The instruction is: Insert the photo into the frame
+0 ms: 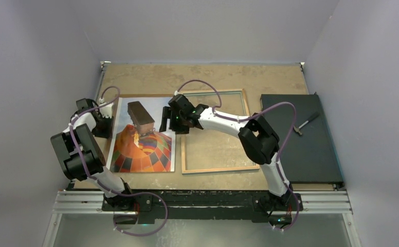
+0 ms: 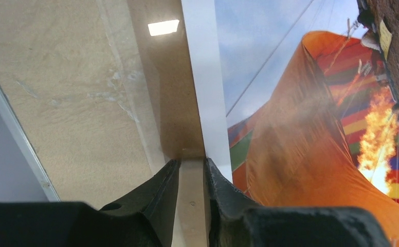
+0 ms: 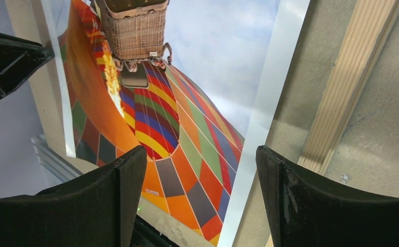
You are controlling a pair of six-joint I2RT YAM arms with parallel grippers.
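Observation:
The photo (image 1: 141,154) of a hot-air balloon, white-bordered, lies on a brown board at the left. My left gripper is at the photo's left edge, fingertips slightly apart by the white border (image 2: 207,87); whether anything is between them is unclear. My right gripper hangs open over the photo's right side, one finger by the white border. The empty wooden frame (image 1: 218,169) with a glass pane (image 1: 213,144) lies right of the photo, partly under my right arm.
A dark mat (image 1: 295,154) with a hammer (image 1: 303,126) lies at the right. Bare board is clear at the back. Walls stand close around the workspace.

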